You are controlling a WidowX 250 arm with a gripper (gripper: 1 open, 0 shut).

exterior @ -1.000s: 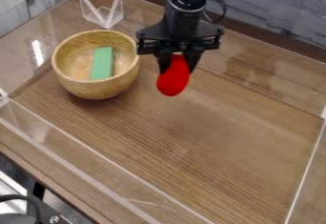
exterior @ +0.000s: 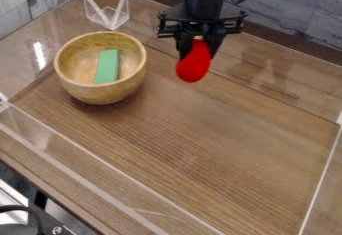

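My gripper [exterior: 198, 39], a black two-fingered tool hanging from the top of the camera view, is shut on a red oblong object [exterior: 194, 62], held at the back middle above the wooden table [exterior: 201, 159]. To its left, a tan round bowl [exterior: 130, 77] holds a green block [exterior: 107, 66].
A clear plastic stand [exterior: 106, 14] is at the back left, near a grey wall. The middle and front of the table are mostly clear. A dark cable lies at the front left corner.
My gripper has moved back and slightly right with the red object in it, away from the bowl. The bowl and green block look unmoved.
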